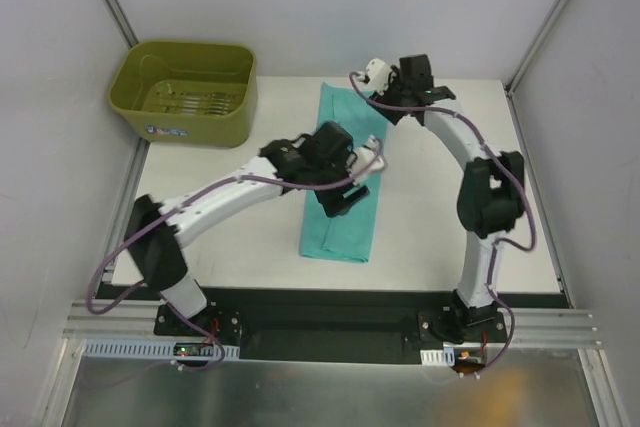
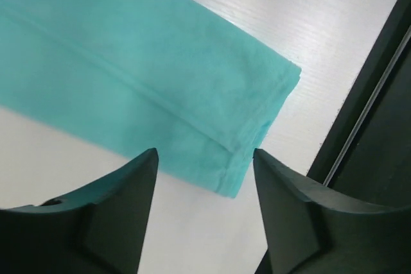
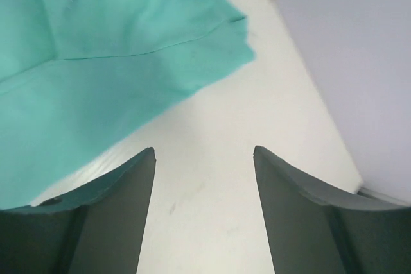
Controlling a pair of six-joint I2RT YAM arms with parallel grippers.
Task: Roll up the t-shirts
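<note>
One teal t-shirt (image 1: 348, 232), folded into a long narrow strip, lies flat on the white table, running from the back edge toward the front. Over the middle of the strip hovers my left gripper (image 1: 352, 195); its fingers (image 2: 131, 190) stand apart with no cloth between them. In the left wrist view the shirt's near end (image 2: 225, 139) lies beyond the fingertips. My right gripper (image 1: 385, 107) is at the back, over the strip's right side. Its fingers (image 3: 122, 190) are spread too, with bare table between them, and the cloth (image 3: 141, 75) lies beyond and to the left.
An olive-green bin (image 1: 183, 117) stands at the back left. White table (image 1: 450, 217) is bare to the right of the shirt, and also on its left around the left arm. Walls close in the sides and back.
</note>
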